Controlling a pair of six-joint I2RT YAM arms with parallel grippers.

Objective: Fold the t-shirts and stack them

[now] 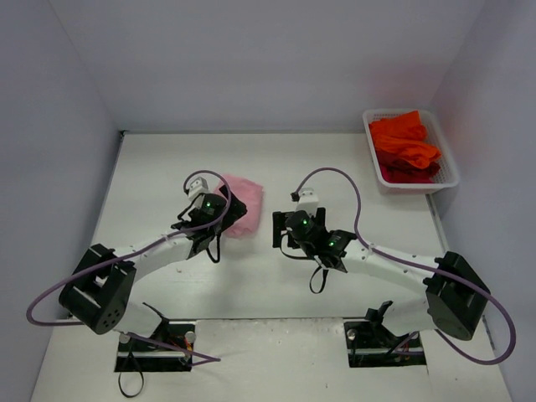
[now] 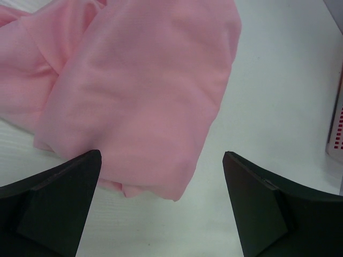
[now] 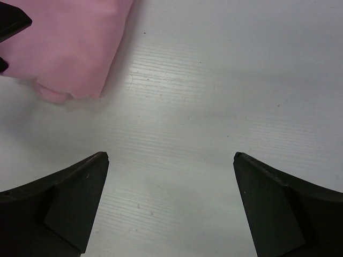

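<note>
A pink t shirt point(image 1: 249, 193) lies on the white table left of centre, partly covered by the left arm in the top view. In the left wrist view the shirt point(image 2: 139, 96) shows a smooth folded panel, with a creased part out at the left. My left gripper point(image 1: 233, 201) is open over it; its fingers point(image 2: 59, 201) stand wide apart, with the cloth below and ahead of them. My right gripper point(image 1: 299, 224) stands open above bare table to the right of the shirt. Only the shirt's near corner point(image 3: 75, 69) enters the right wrist view.
A white basket point(image 1: 448, 172) at the back right holds orange and red cloths point(image 1: 406, 142). Bare table point(image 1: 310, 159) stretches between the pink shirt and the basket. The left gripper's dark fingertip pokes into the right wrist view's upper left.
</note>
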